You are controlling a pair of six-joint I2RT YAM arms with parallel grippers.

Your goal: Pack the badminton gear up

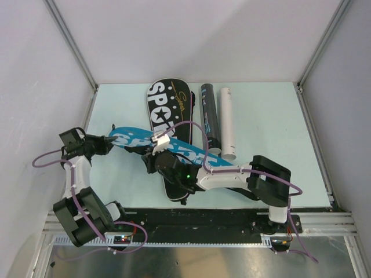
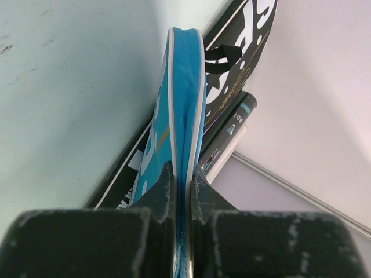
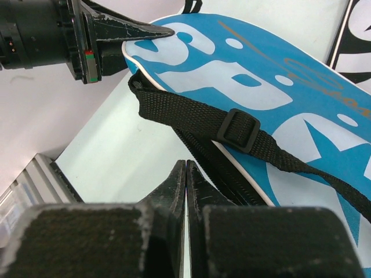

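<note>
My left gripper (image 1: 109,145) is shut on the tip of a blue racket bag (image 2: 165,133) with white lettering, lifting that end at the left of the table. A black strap with buckle (image 3: 239,130) hangs along the bag's edge. My right gripper is shut, with nothing seen between its fingers, beside the bag's edge and below the strap. A black racket bag (image 1: 169,104) lies behind the blue one; in the top view its lower part shows beneath the blue bag and right arm.
A black tube (image 1: 210,113) and a white tube (image 1: 226,121) lie at the back, right of the black bag. The table (image 1: 272,121) is clear at the right. Walls close in the sides and back.
</note>
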